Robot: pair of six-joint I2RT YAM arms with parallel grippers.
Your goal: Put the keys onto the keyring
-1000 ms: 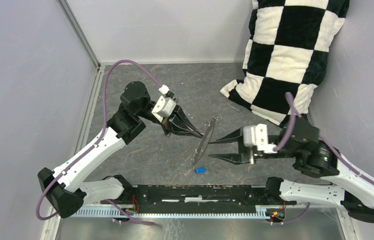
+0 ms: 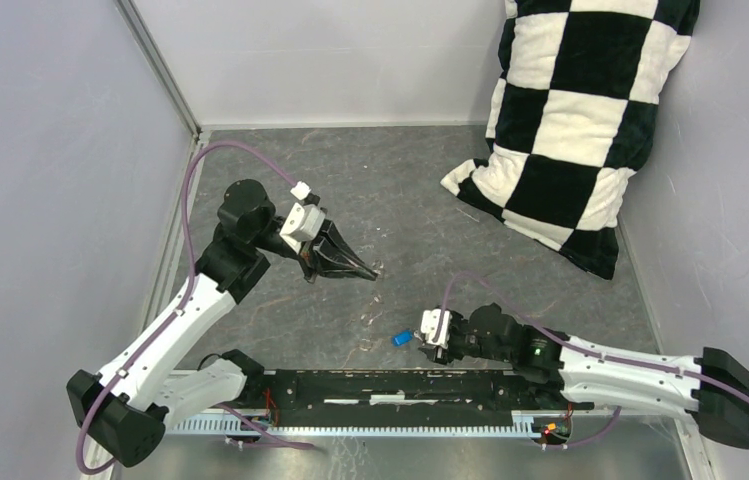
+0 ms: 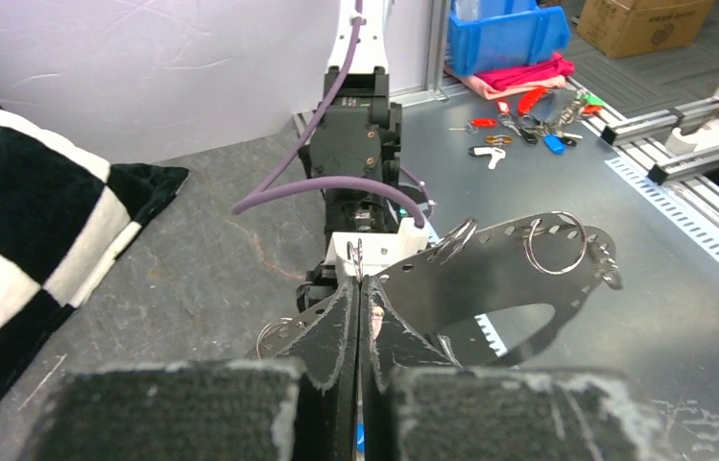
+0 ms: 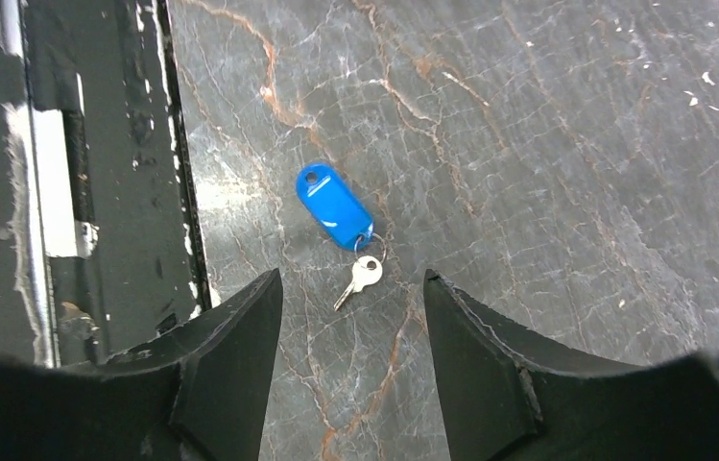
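A thin metal plate (image 3: 451, 293) with holes and several wire rings along its edge is held upright at the tips of my left gripper, which is shut on it. In the top view the left gripper (image 2: 374, 276) hangs over the middle of the floor, where the plate is hard to make out. On the grey surface lies a blue tag (image 4: 336, 206) joined by a small ring (image 4: 379, 248) to a silver key (image 4: 363, 276). My right gripper is open above them, the key within its gap and untouched, the tag just beyond the tips.
A checkered cushion (image 2: 575, 120) leans at the back right. Along the front runs a black rail (image 2: 390, 398), close to the blue tag. Other keys and tags (image 3: 528, 120) lie on the metal table outside. The back left floor is clear.
The right gripper has moved away from the plate and down to the key and tag. The left gripper has shifted left and slightly lower, the plate changing from clearly visible to hardly visible from above.
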